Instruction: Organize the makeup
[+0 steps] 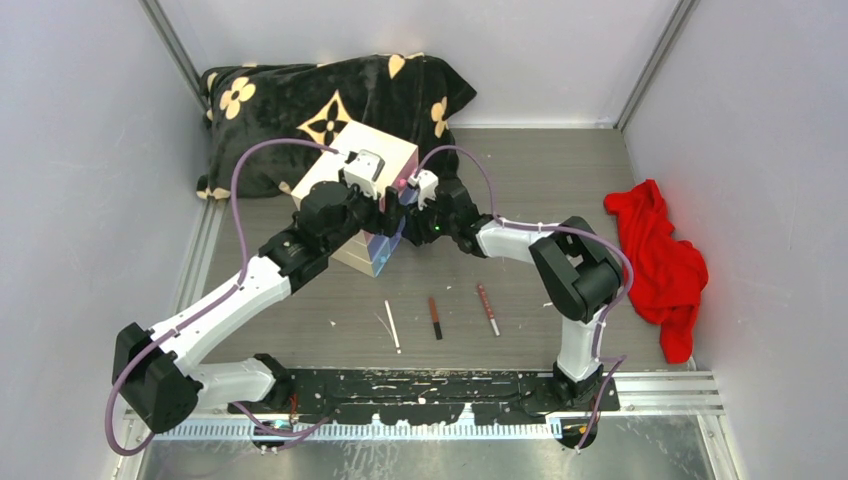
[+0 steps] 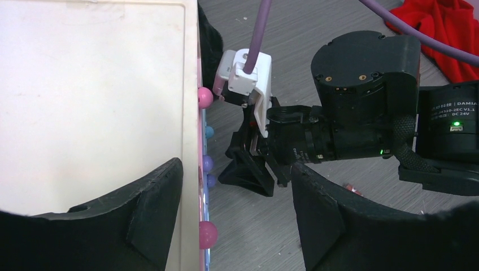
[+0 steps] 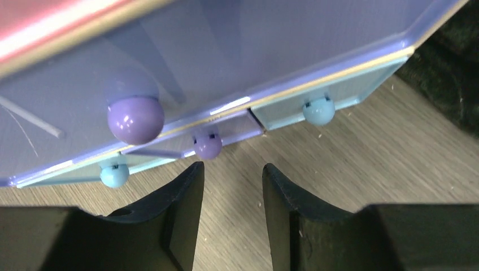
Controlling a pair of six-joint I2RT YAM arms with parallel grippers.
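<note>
A cream drawer box (image 1: 390,145) with pink, purple and blue drawers stands against a black pillow. My left gripper (image 1: 385,208) is open over its top edge, its left finger on the cream lid (image 2: 96,96). My right gripper (image 1: 415,222) is open at the drawer fronts, facing small knobs: a purple knob (image 3: 135,119) above, another purple knob (image 3: 208,147) and light blue knobs (image 3: 318,112) below. Nothing shows between its fingertips. Three makeup pencils lie on the floor: white (image 1: 393,327), brown (image 1: 434,317) and red (image 1: 488,309).
The black pillow (image 1: 260,130) lies along the back. A red cloth (image 1: 655,260) is crumpled at the right. Grey floor (image 1: 530,170) is bare at the back right and round the pencils.
</note>
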